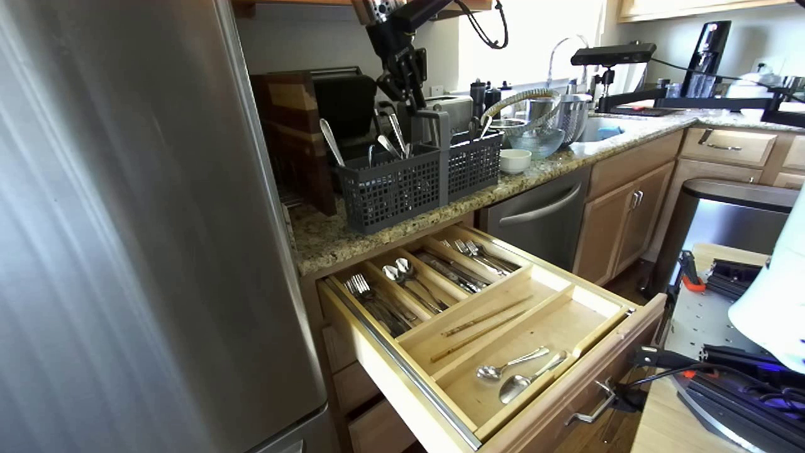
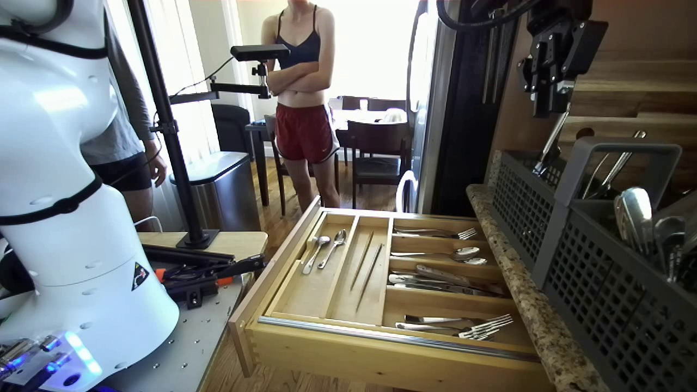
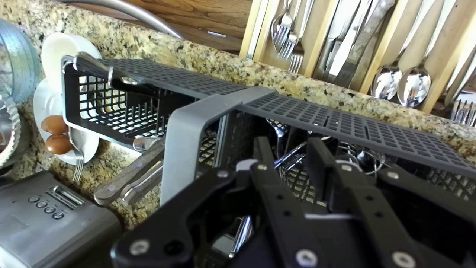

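Over the grey cutlery basket (image 1: 392, 189) on the granite counter hangs my gripper. Its two black fingers stand apart, open, above the compartment on one side of the basket's handle (image 3: 187, 134). Through the gap in the wrist view I see metal utensils (image 3: 292, 156) down inside the basket, with nothing gripped. Exterior view 2 shows a silver utensil handle (image 2: 554, 137) rising close under the fingertips; whether it touches them I cannot tell. Below the counter a wooden drawer (image 1: 377, 377) is pulled out, with forks (image 1: 360, 289), spoons (image 1: 405, 268) and knives (image 1: 453, 273) in separate compartments.
Two chopsticks (image 1: 483, 323) and two loose spoons (image 1: 515, 388) lie in the drawer's front compartments. Wooden boards (image 1: 305, 136) stand behind the basket, a toaster (image 3: 58, 219) beside it. A white bowl (image 1: 515, 161) sits near its far end. The fridge (image 1: 143, 226) bounds one side.
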